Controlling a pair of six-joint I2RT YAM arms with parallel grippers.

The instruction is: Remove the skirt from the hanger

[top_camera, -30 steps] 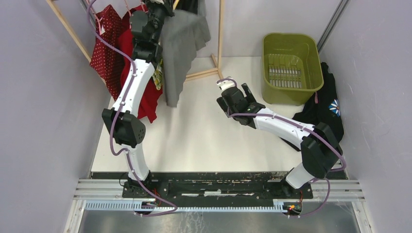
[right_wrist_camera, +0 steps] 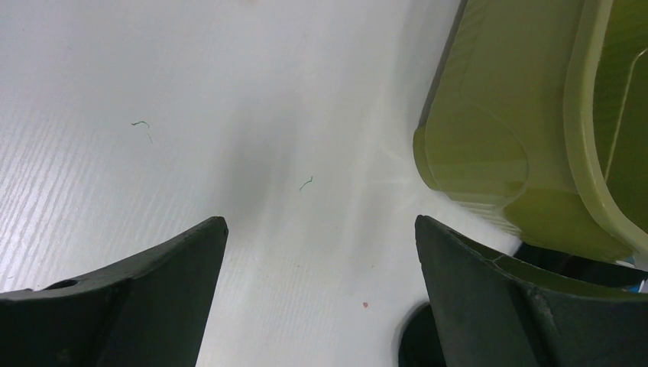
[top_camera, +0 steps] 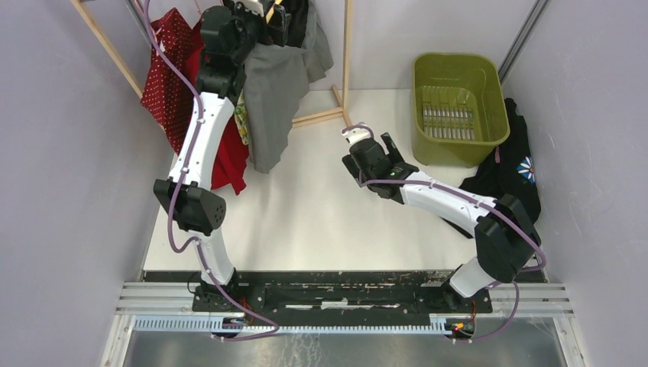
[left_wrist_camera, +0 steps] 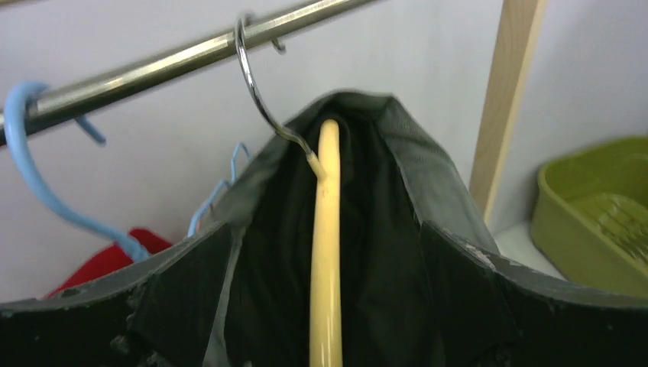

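Note:
A grey skirt (top_camera: pixel 279 107) with a dark inside hangs from the rack at the top left of the top view. In the left wrist view a yellow hanger (left_wrist_camera: pixel 327 245) with a metal hook (left_wrist_camera: pixel 256 92) over the rail runs down inside the skirt (left_wrist_camera: pixel 390 199). My left gripper stands open around the yellow hanger, its fingers apart on either side; whether it touches cannot be told. My right gripper (top_camera: pixel 373 153) is open and empty over the white floor, left of the green basket.
The rail (left_wrist_camera: pixel 176 55) holds blue hangers (left_wrist_camera: pixel 57 195) and red garments (top_camera: pixel 229 153). A green basket (top_camera: pixel 458 61) stands at the back right beside dark clothing (top_camera: pixel 512 183). The middle floor is clear.
The left arm has shifted slightly left and toward the viewer in the top view, and the grey skirt's lower edge has moved a little. The right arm is nearly unchanged.

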